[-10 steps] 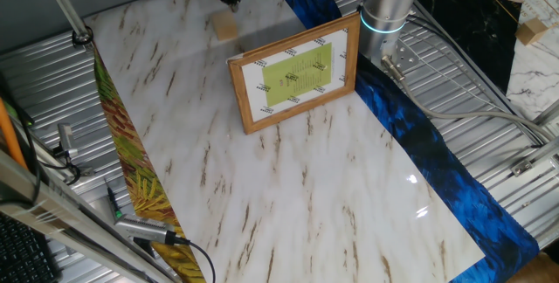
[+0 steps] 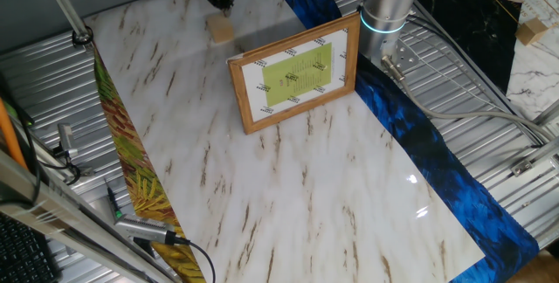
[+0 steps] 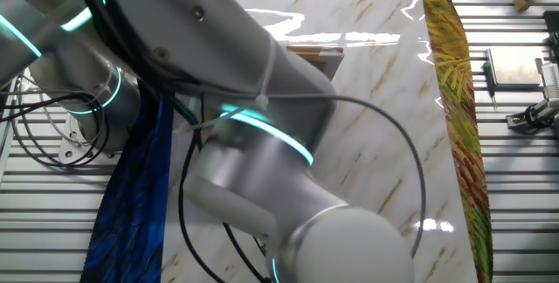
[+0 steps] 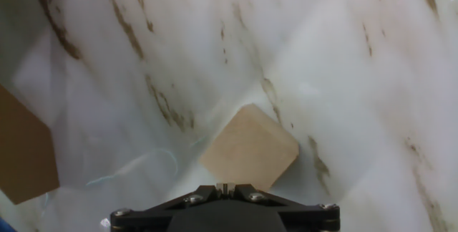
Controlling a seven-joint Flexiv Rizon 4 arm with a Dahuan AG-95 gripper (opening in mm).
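Observation:
A plain wooden block (image 2: 220,29) lies on the far part of the marbled tabletop. My black gripper (image 2: 227,10) is low, right at the block's far side. From the wrist view, the block (image 4: 250,146) sits just ahead of the gripper, whose fingertips meet at its near edge. The gripper looks shut, with the block in front of the fingers rather than between them. A wooden picture frame (image 2: 251,113) with a green sheet stands upright on the table, nearer exterior view 1. In exterior view 2 the arm hides both gripper and block.
The marbled tabletop (image 2: 253,196) is clear across its near part. Blue cloth (image 2: 419,143) borders one long side and yellow-green patterned cloth (image 2: 131,165) the other. The arm's base (image 2: 382,21) rises beside the picture frame.
The gripper has shifted slightly left and toward exterior view 1 in the last second. The block has moved a little the same way. The picture frame has stayed put.

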